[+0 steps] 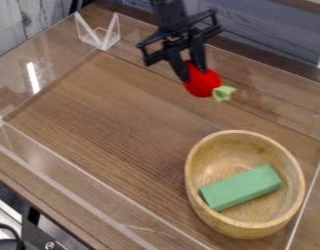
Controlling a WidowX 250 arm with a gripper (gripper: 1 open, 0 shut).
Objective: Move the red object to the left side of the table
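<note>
The red object (201, 84), rounded and with a pale green tip (224, 94), hangs from my black gripper (193, 72) above the right half of the wooden table. My gripper is shut on it, the fingers coming down from above and partly covering its upper side. The left side of the table lies mostly bare.
A round wooden bowl (202, 166) with a green block (241, 187) in it stands at the front right. Clear plastic pieces (98, 31) show at the back left and at the left edge. The middle of the table is clear.
</note>
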